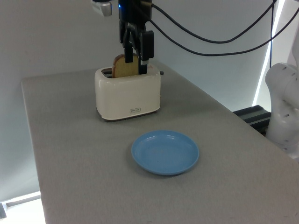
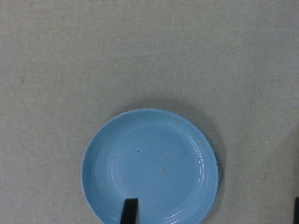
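Note:
In the top view my black gripper (image 1: 135,61) hangs in front of the cream toaster (image 1: 127,98) and a slice of bread (image 1: 121,68) standing up in its slot. The wrist view looks down on the blue plate (image 1: 165,154), which holds a few crumbs; there the two dark fingertips of my gripper stand wide apart at the lower edge, with no bread seen between them. The toaster does not show in the wrist view.
The grey table (image 1: 74,154) is clear around the plate and left of the toaster. Black cables hang above, and a white robot body (image 1: 282,102) stands beyond the right edge.

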